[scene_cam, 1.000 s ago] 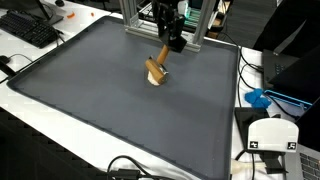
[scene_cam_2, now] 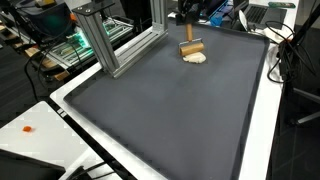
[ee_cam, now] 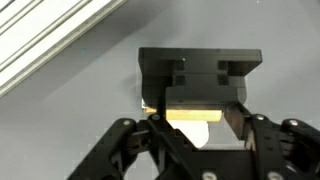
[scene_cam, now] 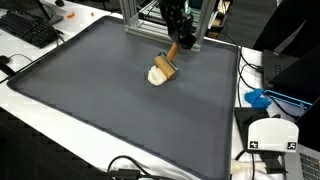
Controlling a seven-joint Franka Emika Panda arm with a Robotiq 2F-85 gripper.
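A small roller with an orange-tan handle (scene_cam_2: 189,32) and a brown cylinder (scene_cam_2: 192,47) stands handle-up near the back of the dark table. Beside and partly under the cylinder lies a flat whitish piece (scene_cam: 156,76), also showing as a pale patch (scene_cam_2: 195,57) in exterior view 2. My gripper (scene_cam: 178,38) is right at the handle's upper end. In the wrist view, a dark block on top of the tool hides most of the handle, and a strip of the tan roller (ee_cam: 190,115) shows below it. How firmly the fingers close around the handle cannot be made out.
A light metal frame (scene_cam_2: 140,50) stands at the table's back edge, close to the arm. Blue (scene_cam: 255,98) and white (scene_cam: 272,135) items lie off to the right. The table's middle and front are bare.
In exterior view 1 the roller cylinder has shifted slightly to the right and turned, uncovering more of the whitish piece. My gripper has drifted a little right and up.
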